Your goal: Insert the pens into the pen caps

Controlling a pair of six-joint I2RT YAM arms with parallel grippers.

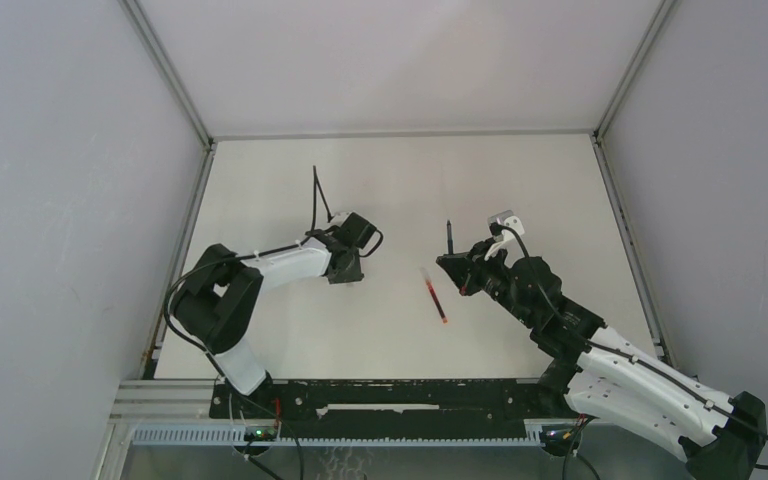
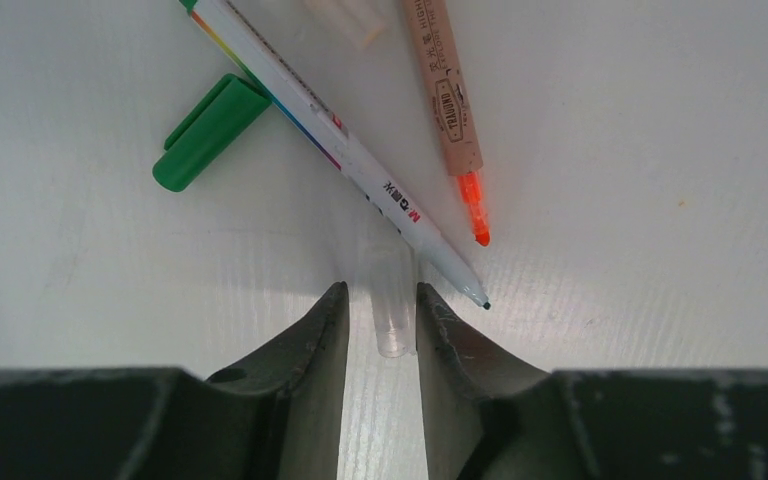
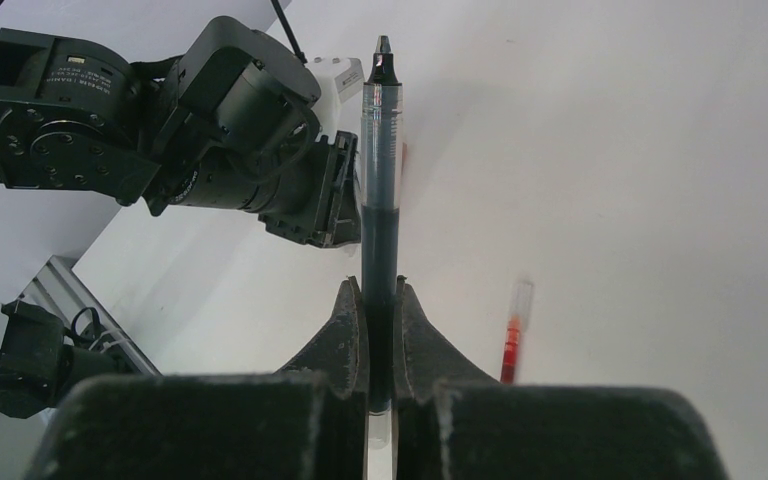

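In the left wrist view my left gripper is part open, its fingertips either side of the lower part of a clear cap (image 2: 392,305) lying on the table. Beside it lie a white marker (image 2: 380,190), a green cap (image 2: 205,135) and an orange-tipped marker (image 2: 442,90); another pale cap (image 2: 345,15) is at the top edge. My right gripper is shut on a dark pen (image 3: 380,240), held upright with its tip up. The left gripper's fingers are hidden in the top view.
A red pen (image 1: 435,298) lies alone on the white table (image 1: 400,170) between the two arms. The back and front of the table are largely clear. Walls (image 1: 720,220) bound the sides.
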